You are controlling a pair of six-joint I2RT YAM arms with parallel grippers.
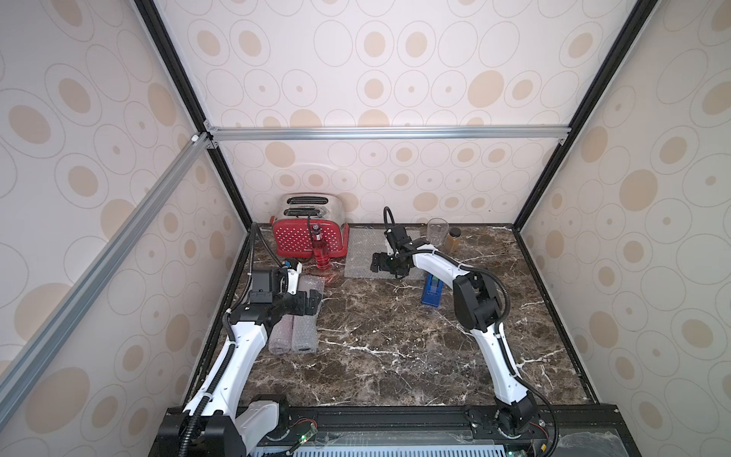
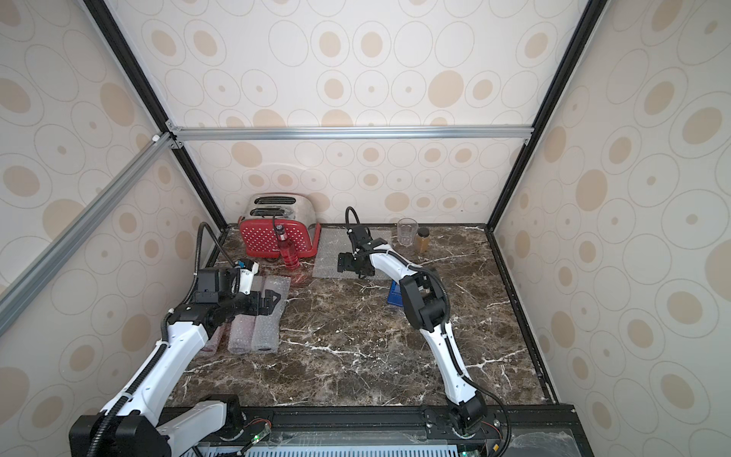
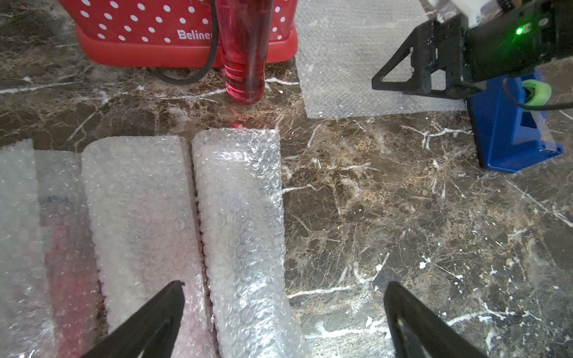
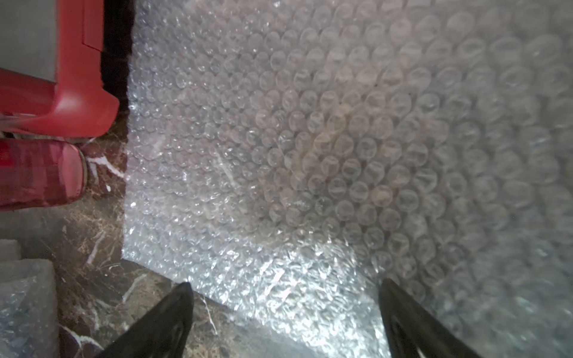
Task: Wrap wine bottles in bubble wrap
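A red bottle [image 3: 244,53] stands upright in front of the toaster. At the back middle a flat sheet of bubble wrap [image 4: 286,149] lies on the marble table. Several long bubble-wrap bundles [image 3: 238,226] lie side by side at the left; some show pink through the wrap, and whether each one holds a bottle I cannot tell. My left gripper [image 1: 310,302] hangs above these bundles, its fingers [image 3: 149,319] apart and nothing between them. Over the flat sheet is my right gripper [image 1: 383,264], also open and empty; its fingers [image 4: 161,319] show widely spread.
Behind the bottle sits a red toaster [image 1: 308,228]. A blue tape dispenser [image 3: 507,125] stands under the right arm. At the back right are a clear cup [image 2: 406,230] and a brown-topped jar [image 2: 422,240]. The front and middle of the table [image 1: 380,342] are clear.
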